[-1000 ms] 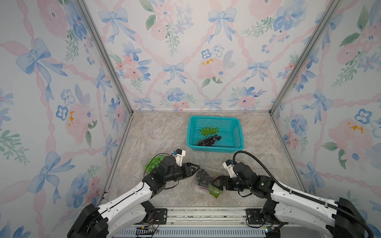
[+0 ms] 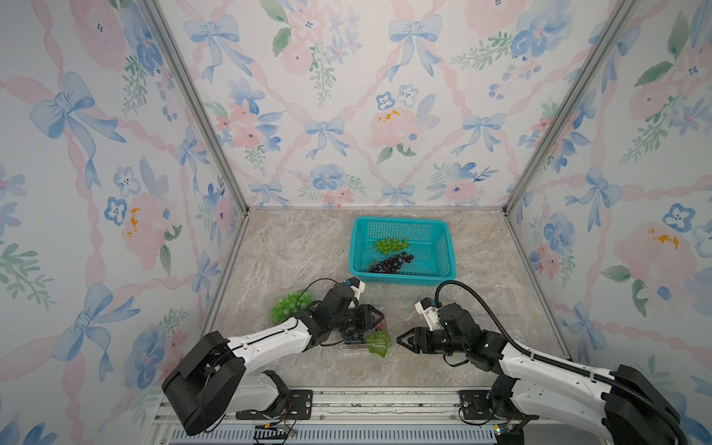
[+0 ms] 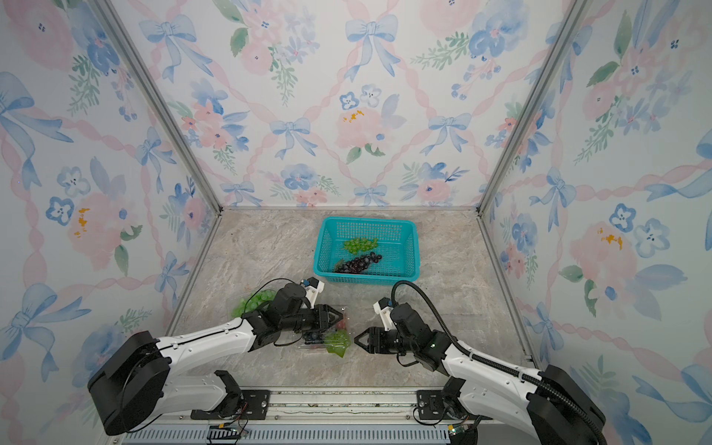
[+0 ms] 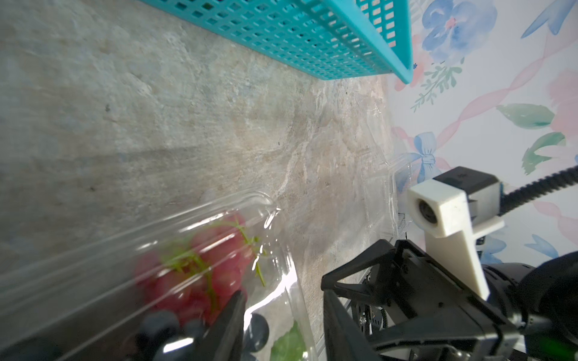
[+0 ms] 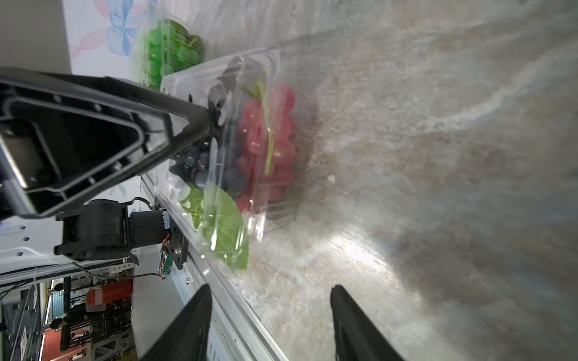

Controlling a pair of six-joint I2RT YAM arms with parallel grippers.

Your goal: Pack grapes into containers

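A clear plastic container with red and black grapes and a green leaf sits at the front middle. My left gripper is over it, fingers apart; whether it touches the container is unclear. My right gripper stands open just right of the container, nothing between its fingers. A container of green grapes sits at the left, partly behind my left arm. The teal basket at the back holds green grapes and dark grapes.
Clear, apparently empty containers lie at the right, faint in the top views. Bare table shows on both sides of the basket. Patterned walls enclose the left, back and right; a metal rail runs along the front edge.
The grape container has moved left, away from my right gripper. My left gripper has moved right, over the container; my right gripper has shifted slightly left.
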